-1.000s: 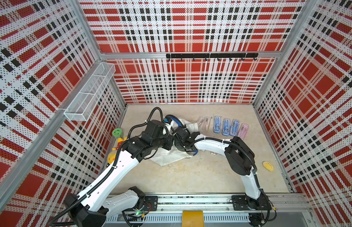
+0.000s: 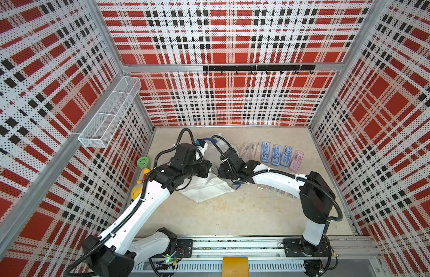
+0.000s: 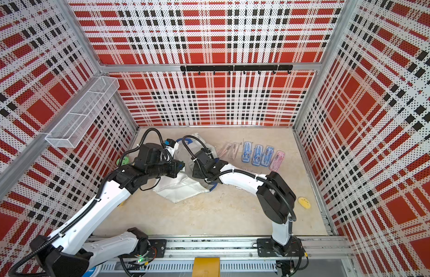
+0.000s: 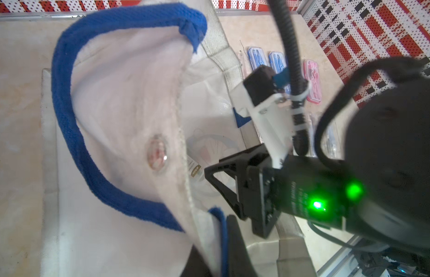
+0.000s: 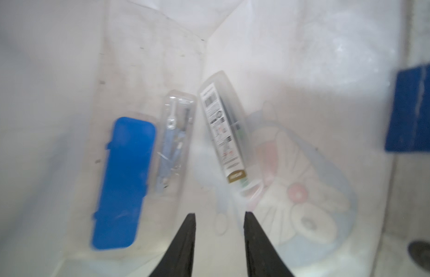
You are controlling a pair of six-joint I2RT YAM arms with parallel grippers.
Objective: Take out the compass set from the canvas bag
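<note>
The white canvas bag (image 2: 202,189) with blue trim is held open on the table. My left gripper is shut on its blue-trimmed edge. My right gripper points down into the bag; its two fingertips show apart, with nothing clearly visible between them. Inside lie a clear case with a barcode label (image 5: 224,131), a clear case with blue tools (image 5: 171,140) and a blue case (image 5: 122,180), all blurred.
Several blue and pink cases (image 3: 256,154) stand in a row right of the bag. A yellow object (image 3: 304,202) lies at the right. Toys sit at the left edge; the front of the table is clear.
My right arm has risen and shifted over the bag, its elbow moving right. My left arm has moved slightly, still at the bag.
</note>
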